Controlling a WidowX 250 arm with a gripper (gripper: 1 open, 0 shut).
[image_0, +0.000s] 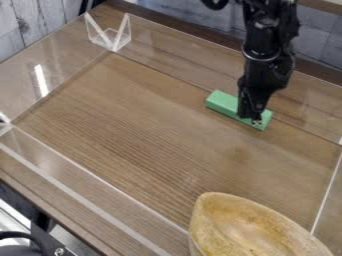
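My black gripper reaches down from the top right, its tips right over a flat green block on the wooden table. The fingers look close together; whether they touch the block I cannot tell, and they hide part of its right half.
A large yellow bowl fills the bottom right. A clear V-shaped stand stands at the back left. The left and middle of the table are clear.
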